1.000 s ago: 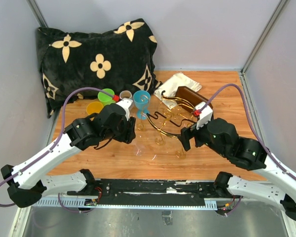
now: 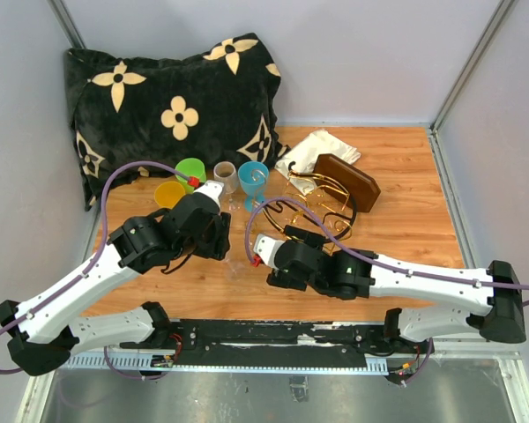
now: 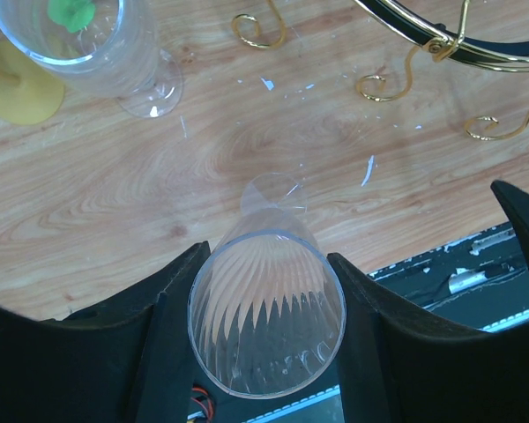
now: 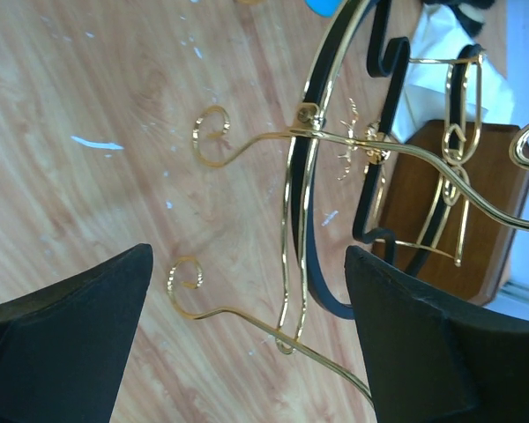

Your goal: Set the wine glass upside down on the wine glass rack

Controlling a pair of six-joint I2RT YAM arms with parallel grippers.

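Observation:
In the left wrist view, my left gripper is shut on a clear wine glass, whose rim faces the camera and whose foot is below. In the top view this gripper is left of the gold and black wine glass rack. My right gripper is at the rack's front, low centre in the top view. In the right wrist view its fingers stand open, with the rack's curled wire arms and black-gold frame beyond them.
Coloured cups, green, yellow, blue, and another clear glass stand behind on the left. A cushion, a white cloth and a brown wooden object are at the back. Bare table shows at the right.
My right gripper has swung left and toward the front, from the rack's right side to near the left gripper. My left gripper has shifted slightly left.

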